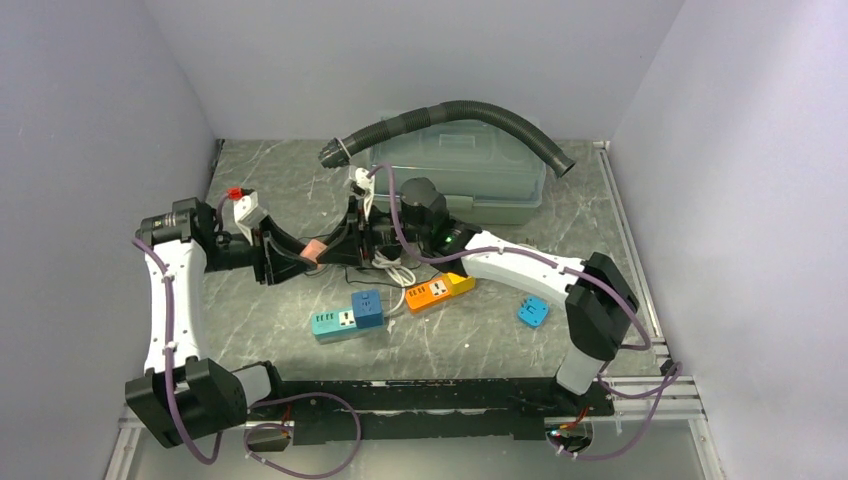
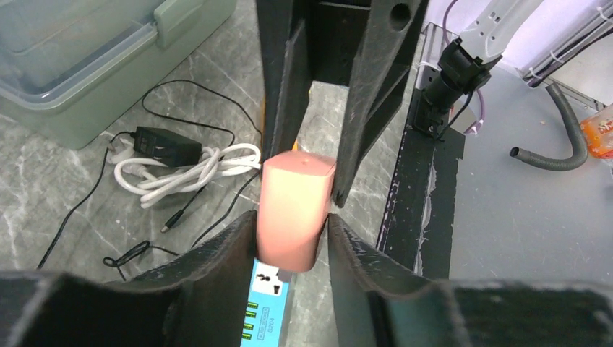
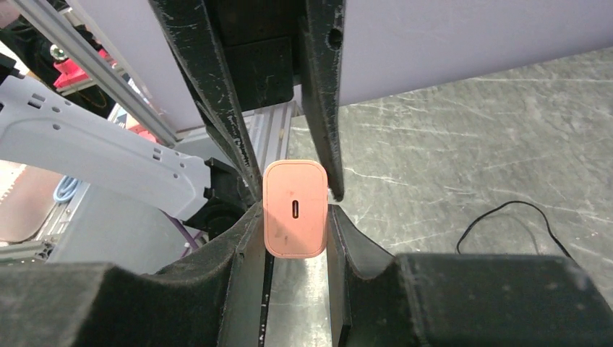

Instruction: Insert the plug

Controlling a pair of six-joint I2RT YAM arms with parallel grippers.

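Observation:
A salmon-pink plug [image 1: 315, 250] hangs in the air between my two grippers, left of the table's middle. My right gripper is shut on it, a fingertip against each side; the face towards the right wrist camera has a narrow slot. From the opposite side my left gripper reaches around the same plug, one fingertip along each edge. Whether these left fingers press on it cannot be told. Below on the table lie a teal power strip [image 1: 334, 323] with a blue block [image 1: 367, 308] at its end, and an orange strip [image 1: 428, 294]. The prongs are hidden.
A green translucent box [image 1: 456, 185] with a black hose [image 1: 468, 108] over it stands at the back. A white cable bundle [image 2: 189, 173] and a black adapter [image 2: 168, 147] lie beneath the grippers. At right is a small blue piece [image 1: 533, 312] on clear table.

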